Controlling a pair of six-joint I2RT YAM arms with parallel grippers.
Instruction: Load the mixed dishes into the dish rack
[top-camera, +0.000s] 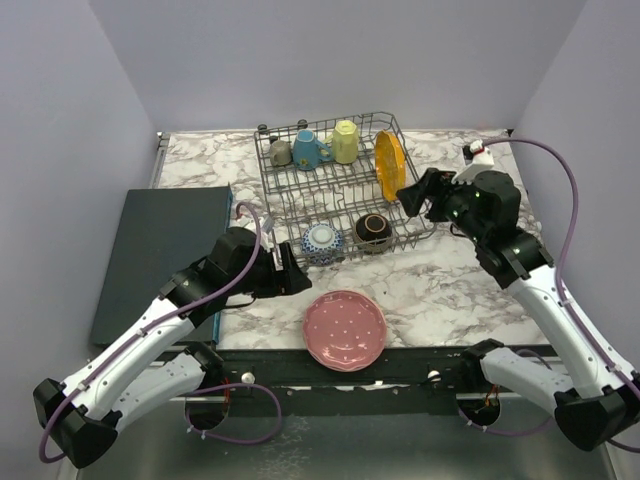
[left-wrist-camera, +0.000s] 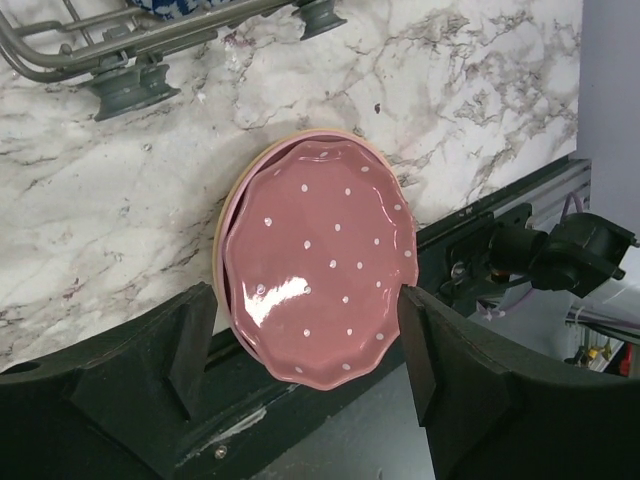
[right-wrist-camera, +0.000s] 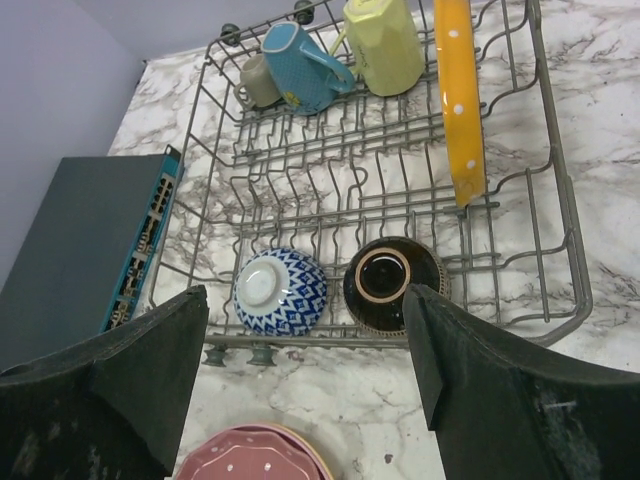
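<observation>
A pink dotted plate lies at the counter's front edge, with another rim showing beneath it in the left wrist view. My left gripper hangs open behind and left of that plate, nothing between its fingers. In the dish rack, a yellow dotted plate stands on edge at the right. Just right of it, apart from it, my right gripper is open and empty. A blue-patterned bowl and a black bowl rest bottom-up in the rack's front. Grey, blue and yellow-green cups occupy its back row.
A dark flat box lies left of the rack. Walls close in the back and both sides. Marble counter is bare to the right of the pink plate.
</observation>
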